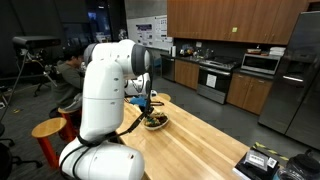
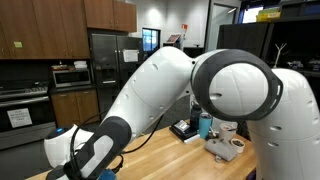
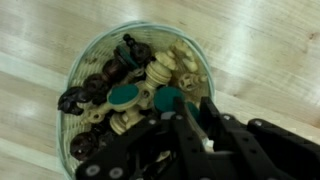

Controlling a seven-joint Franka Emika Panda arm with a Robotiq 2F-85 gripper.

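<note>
A round, light woven bowl (image 3: 76, 70) full of brown and cream chess pieces fills much of the wrist view. Several pieces show teal undersides, among them a cream chess piece (image 3: 124, 96) lying tipped on the heap. My gripper reaches over the lower right part of the bowl, its dark fingertips close to the pieces. A teal patch shows by the fingertips, but whether a piece sits between them is unclear. In exterior view 1, the gripper (image 1: 148, 105) points down at the bowl (image 1: 156, 126) on the wooden table. Exterior view 2 mostly hides the bowl behind the arm.
Free wooden tabletop (image 1: 195, 140) extends to the right of the bowl. A dark device (image 1: 258, 162) stands at the table's near right. In exterior view 2, a blue container (image 2: 205, 127) and a light object (image 2: 225, 148) lie toward the right.
</note>
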